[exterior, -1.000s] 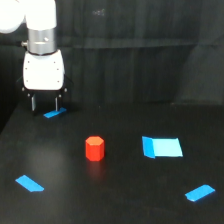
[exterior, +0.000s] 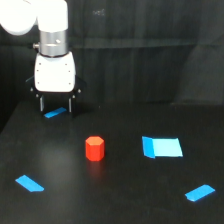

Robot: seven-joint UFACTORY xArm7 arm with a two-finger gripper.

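Note:
My white gripper (exterior: 56, 105) hangs at the upper left with its fingers spread apart and nothing visible between them. A blue strip (exterior: 55, 112) shows on the dark table just below the fingers. Right of the gripper and nearer the camera, a red block (exterior: 94, 149) with a six-sided outline stands on its own. To the right of the block lies a pale cyan square (exterior: 167, 147), with a darker blue strip (exterior: 148, 147) along its left side.
Two more blue strips mark the table, one at the front left (exterior: 29, 184) and another at the front right (exterior: 200, 193). A dark curtain (exterior: 140, 50) closes off the back. Bare table surrounds the red block.
The arm has shifted to the right, and its fingers look farther apart in the view. The red block, cyan square and blue strips have stayed put.

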